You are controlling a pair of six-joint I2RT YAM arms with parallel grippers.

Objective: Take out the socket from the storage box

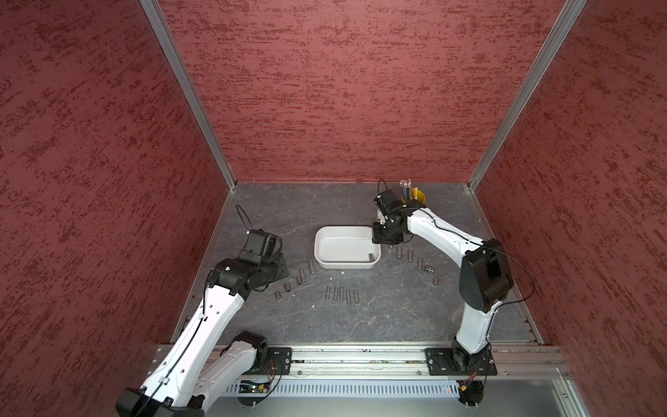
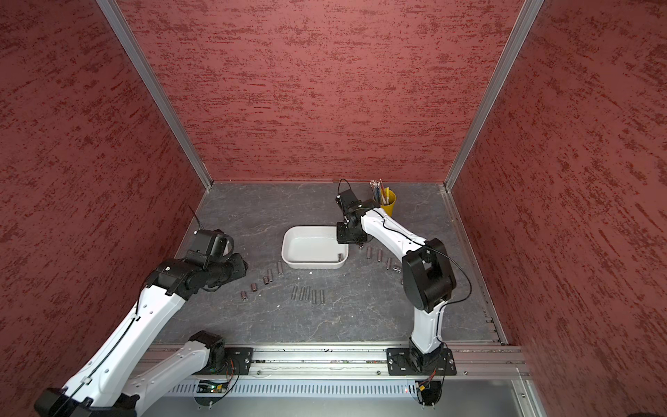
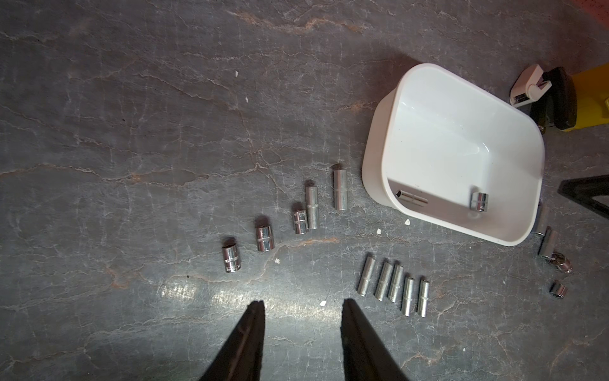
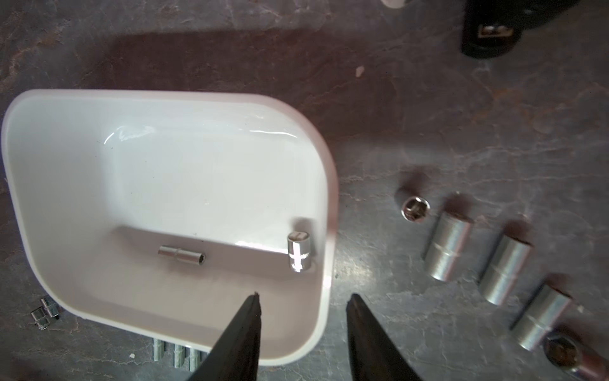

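The white storage box sits mid-table. Inside it a short chrome socket lies at the right end, and a longer slim socket lies nearer the middle. My right gripper hangs open over the box's right end, just short of the short socket in its own view, nothing between its fingers. My left gripper is over the table left of the box, fingers apart with nothing between them.
Loose sockets lie in rows left, right and in front of the box. Behind its right end are a white stapler, a black object and a yellow cup of pens. The back left of the table is clear.
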